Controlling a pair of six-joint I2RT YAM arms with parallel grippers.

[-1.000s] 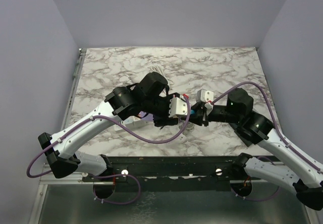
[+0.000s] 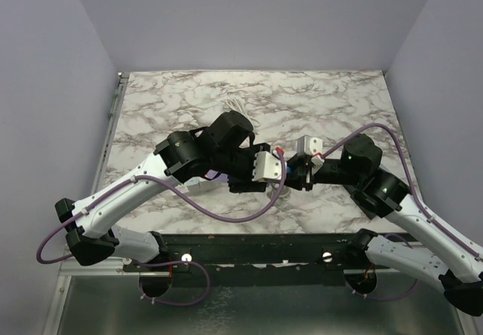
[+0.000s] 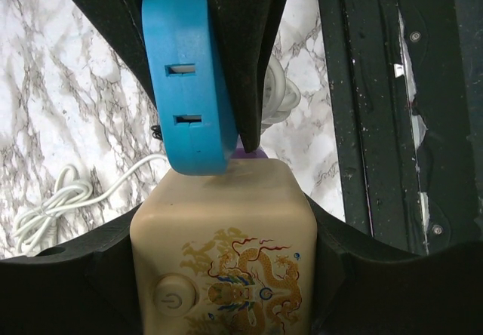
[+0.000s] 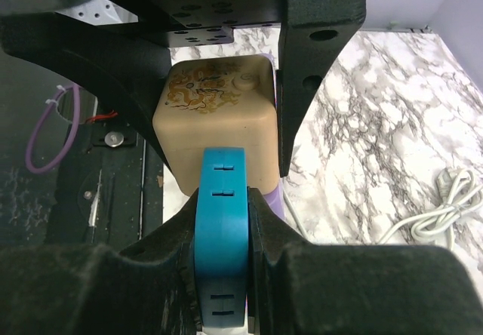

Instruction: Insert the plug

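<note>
A beige box [image 3: 226, 275] with a golden dragon print and a round power button fills the lower part of the left wrist view. My left gripper is shut on its sides. My right gripper is shut on a blue rounded plug piece [image 4: 223, 256], which has several narrow slots along its edge. In the right wrist view the blue piece's far end overlaps the box's near face; in the left wrist view it stands by the box's top edge. Whether they touch, I cannot tell. The face between them is hidden.
A coiled white cable [image 3: 53, 207] lies on the marble table, with one strand running behind the blue piece. Something purple [image 4: 273, 199] lies beneath the box. The dark front rail [image 2: 249, 248] is close to both grippers; the table's back half is mostly clear.
My left gripper has moved slightly toward the table's front edge and tilted a little. The right arm has shifted only slightly.
</note>
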